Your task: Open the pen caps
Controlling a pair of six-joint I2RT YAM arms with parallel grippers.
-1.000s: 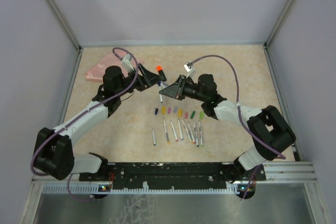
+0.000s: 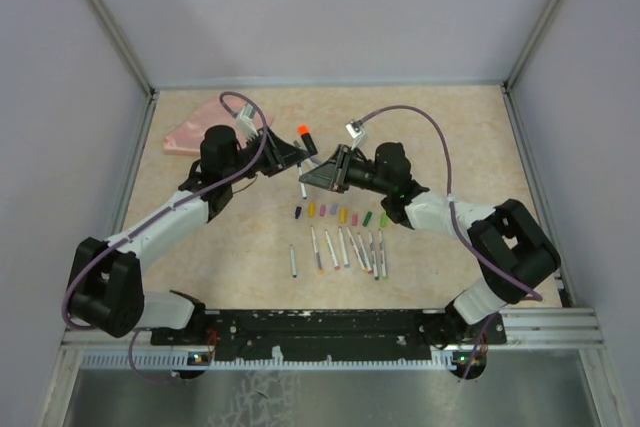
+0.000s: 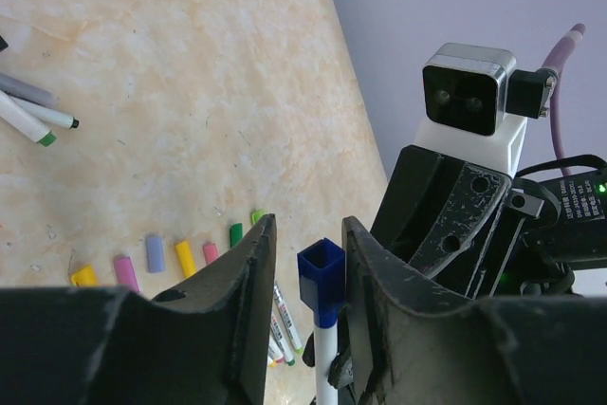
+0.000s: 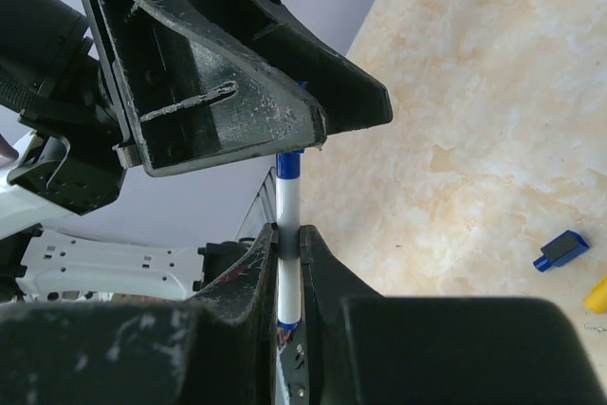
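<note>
A white pen (image 2: 303, 187) with a blue cap (image 3: 322, 277) is held roughly level between the two arms, pointing front to back. In the right wrist view my right gripper is shut on its white body (image 4: 288, 201), just below the blue upper end. Around the cap, my left gripper is part open. In the left wrist view a gap shows between the left finger and the cap, while the other finger (image 3: 365, 282) is right beside it. The left gripper's fingers hide most of the cap in the right wrist view.
Several loose caps lie in a row on the table, among them a dark blue cap (image 4: 561, 248) and a yellow cap (image 3: 185, 258). Several pens (image 2: 360, 252) lie nearer the front. A pink cloth (image 2: 200, 129) and an orange-and-black object (image 2: 307, 137) are at the back.
In the top view, the left gripper's tips have shifted slightly toward the front. The right gripper and the pen have moved a little to the left. The table items look unchanged.
</note>
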